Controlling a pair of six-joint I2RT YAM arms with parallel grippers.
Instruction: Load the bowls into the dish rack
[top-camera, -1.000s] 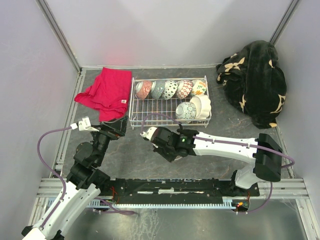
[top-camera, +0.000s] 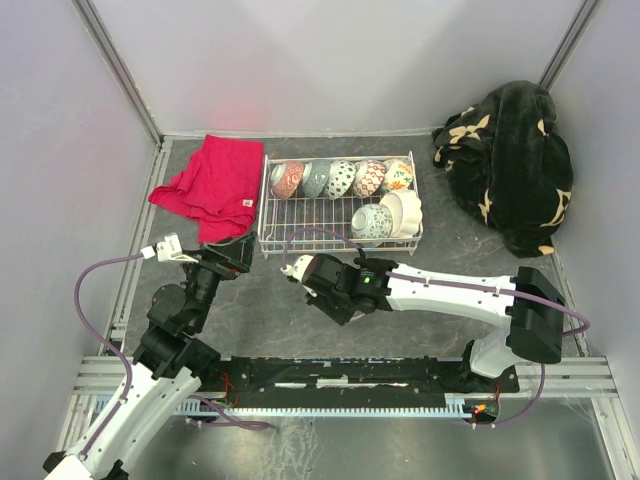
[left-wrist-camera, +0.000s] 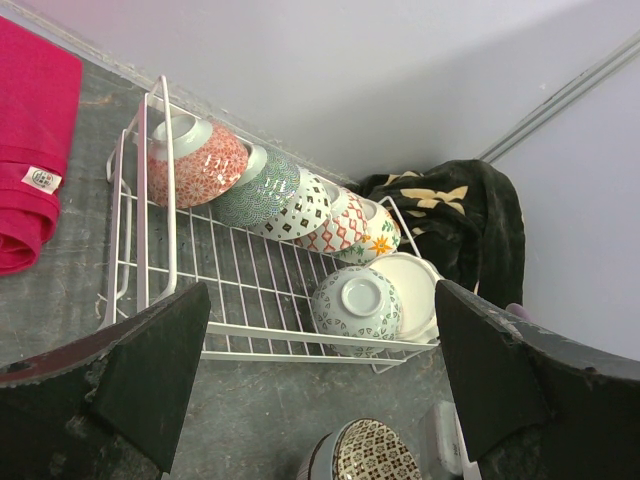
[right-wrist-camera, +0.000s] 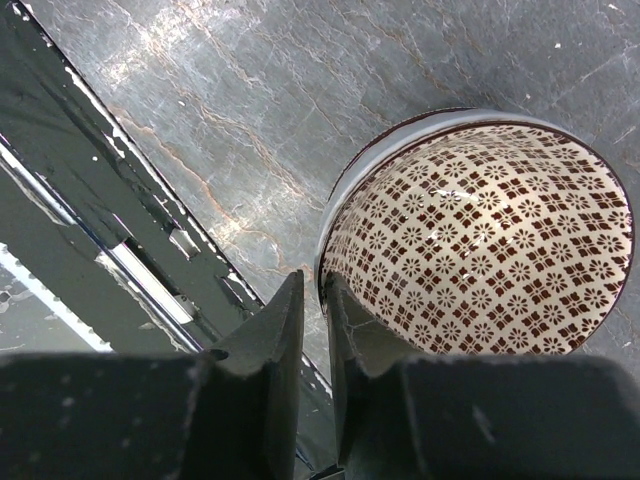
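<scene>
A white wire dish rack (top-camera: 282, 220) (left-wrist-camera: 240, 330) holds several patterned bowls, a row along its back and more at the front right. A brown-and-cream patterned bowl (right-wrist-camera: 480, 240) (left-wrist-camera: 370, 455) sits on the counter in front of the rack, mostly hidden under the right arm in the top view. My right gripper is at this bowl's rim, one finger against it at the left side; its fingers look part open, and whether they grip is unclear. My left gripper (top-camera: 240, 258) stands open and empty at the rack's front-left.
A red cloth (top-camera: 210, 185) lies left of the rack and a dark patterned blanket (top-camera: 505, 165) to its right. The grey counter (top-camera: 260, 320) is bare at the front left. Walls enclose the back and sides.
</scene>
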